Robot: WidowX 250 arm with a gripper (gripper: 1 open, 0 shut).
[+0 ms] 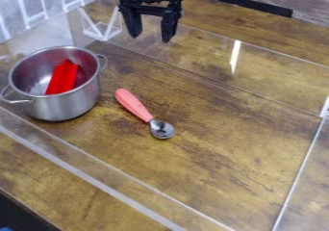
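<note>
My dark gripper [150, 28] hangs at the top centre of the camera view, its fingers apart with nothing visible between them. Below it, a spoon with a pink handle [134, 103] and a metal head [161, 128] lies on the wooden table [238, 148]. To its left stands a steel pot [58, 102] with side handles, holding a red object [62, 78].
The right half and front of the table are bare wood. Pale translucent edges or reflections run along the back left and right side; I cannot tell exactly what they are.
</note>
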